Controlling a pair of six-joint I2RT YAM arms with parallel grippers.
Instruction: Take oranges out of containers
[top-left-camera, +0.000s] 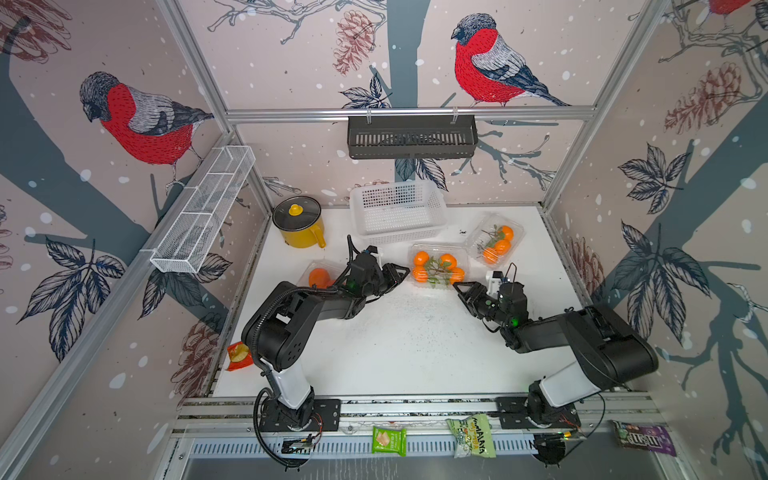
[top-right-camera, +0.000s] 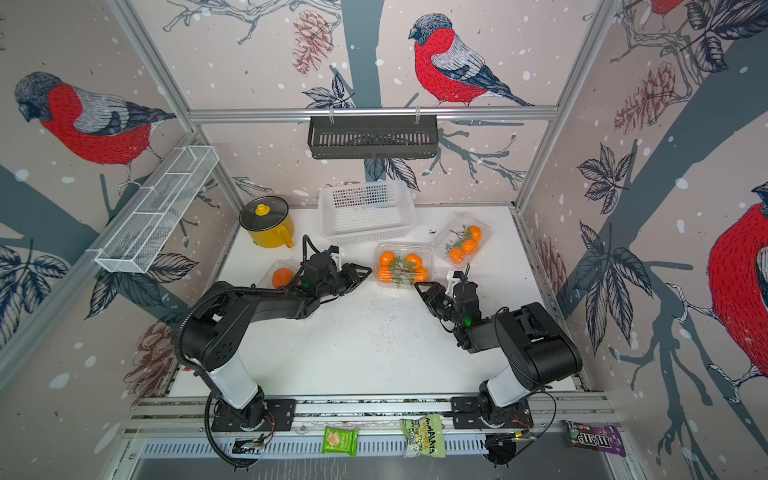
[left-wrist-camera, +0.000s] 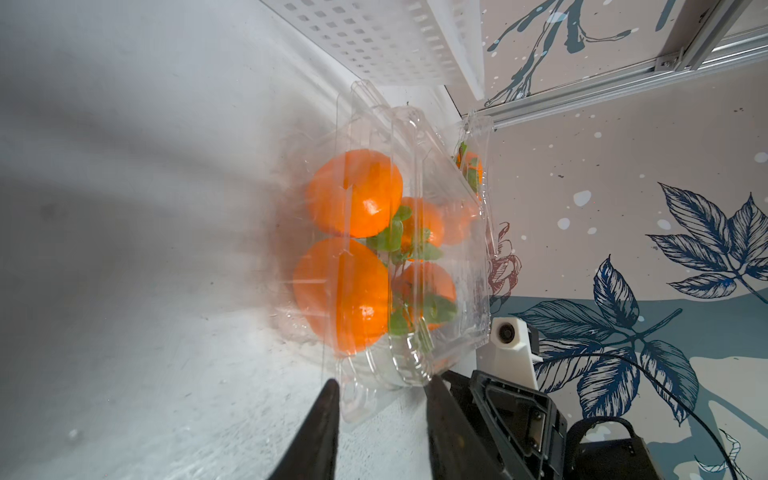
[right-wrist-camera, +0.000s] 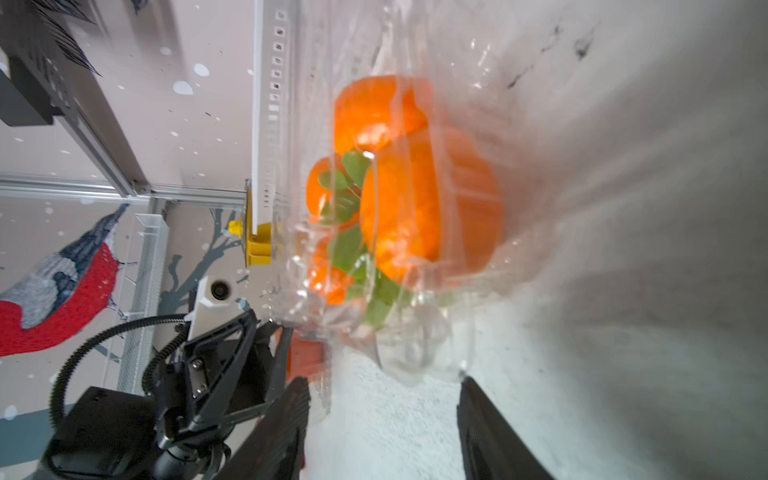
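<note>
In the middle of the white table a clear lidded container (top-left-camera: 437, 249) holds several oranges (left-wrist-camera: 355, 192) with green leaves. My left gripper is at its left side, fingers apart with no object seen between them. Close to its front right corner is my right gripper, also open, the clear rim just beyond its fingertips. A second clear container with oranges (top-left-camera: 504, 233) stands behind to the right. Partly hidden behind my left arm, another container shows an orange (top-left-camera: 320, 277).
A white perforated basket (top-left-camera: 398, 233) stands behind the middle container, with a yellow pot (top-left-camera: 301, 233) at the back left. A red packet (top-left-camera: 239, 356) lies near the left edge. The front middle of the table (top-left-camera: 420, 344) is clear.
</note>
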